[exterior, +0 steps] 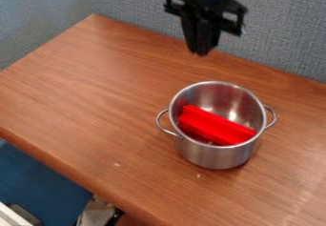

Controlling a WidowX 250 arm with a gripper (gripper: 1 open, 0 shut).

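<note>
A steel pot (216,156) with two wire handles stands on the wooden table, right of centre. Inside it lies a red object (216,127), elongated and tilted across the pot. My gripper (201,41) is high above the pot at the top of the view, a dark shape partly cut off by the frame's edge. Whether its fingers are open or shut is unclear; I see nothing red at them.
The wooden tabletop (90,96) is bare to the left and right of the pot. A grey wall runs along the back, and the table's front-left edge drops to a blue floor.
</note>
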